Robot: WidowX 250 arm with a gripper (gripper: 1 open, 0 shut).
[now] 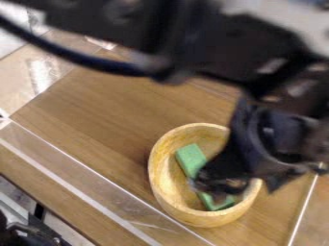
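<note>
A light wooden bowl (174, 192) stands on the wooden tray floor, low and right of centre in the camera view. Inside it a green block (191, 159) lies at a slant. My dark gripper (225, 184) reaches down from the upper right over the bowl's right half, its tip above the block's lower part. The arm's blurred body hides some of the bowl and block. The gripper is open, though its fingertips are blurred and partly hidden.
Bare wooden surface (103, 106) lies left of and above the bowl. A transparent low wall (90, 187) runs diagonally along the lower left, and another edge shows at the right.
</note>
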